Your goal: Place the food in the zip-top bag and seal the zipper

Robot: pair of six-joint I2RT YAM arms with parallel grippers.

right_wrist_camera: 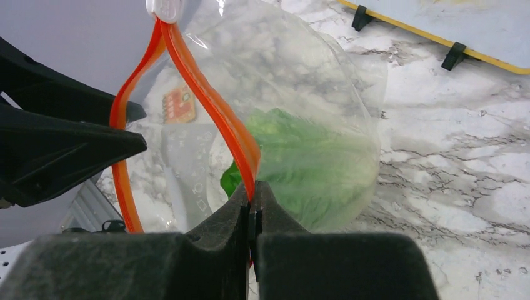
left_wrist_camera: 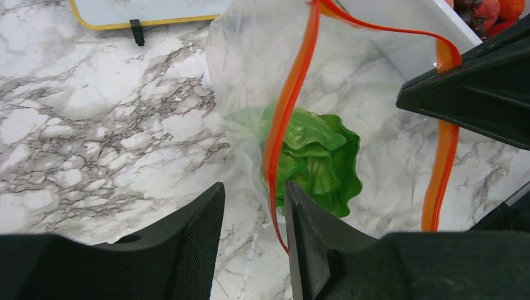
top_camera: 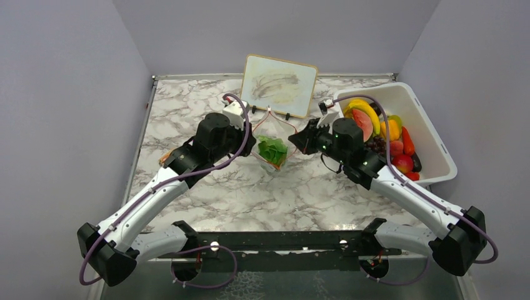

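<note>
The clear zip top bag stands mouth up mid-table, its orange zipper rims spread apart. Green leafy food lies inside, low in the bag. A white slider sits where the rims meet. On the bag's left side, my left gripper is part open; one rim runs by its right-hand finger, with clear space to the other finger. Opposite, my right gripper is shut with the other orange rim between its fingertips.
A white bin of toy fruit and vegetables stands at the right. Behind the bag is a whiteboard on black clips. An orange packet lies left, mostly hidden by my left arm from above. The front marble table is clear.
</note>
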